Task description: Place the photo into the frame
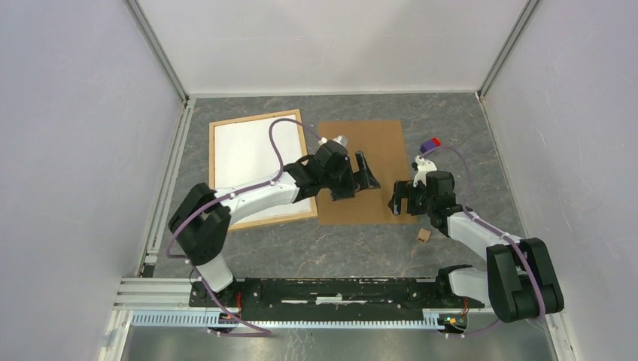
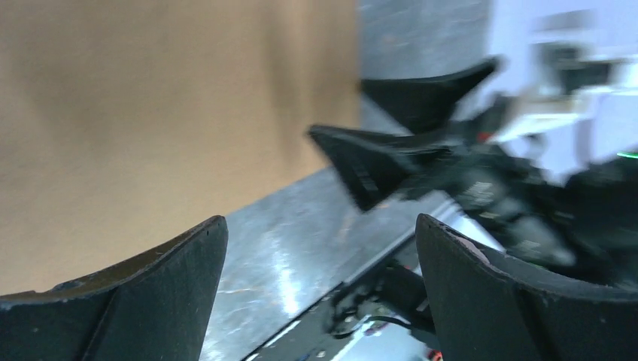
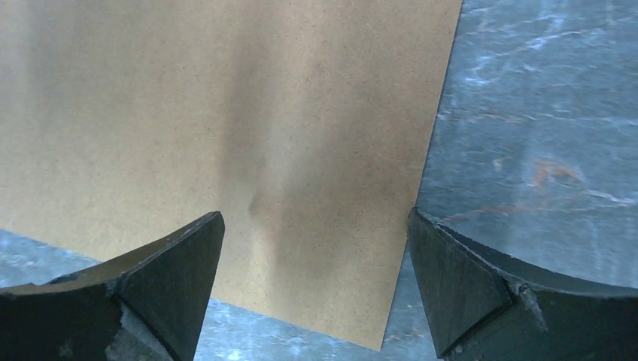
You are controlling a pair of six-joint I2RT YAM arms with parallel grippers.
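In the top view, a wooden-rimmed frame (image 1: 256,118) with a white inside (image 1: 244,150) lies at the left. Beside its right side, a flat brown board (image 1: 384,147) lies almost square on the table; whether it is the photo I cannot tell. Over the board's middle hangs my left gripper (image 1: 360,180), open and empty. My right gripper (image 1: 401,198), also open, is low at the board's right edge. In the right wrist view, one fingertip (image 3: 425,233) meets that edge of the board (image 3: 301,113), while the other finger stands over it.
A small red and blue block (image 1: 430,144) lies beyond the right gripper. A tan block (image 1: 423,235) rests nearer the front. My two grippers are close together over the board. Grey table (image 1: 338,252) is clear in front.
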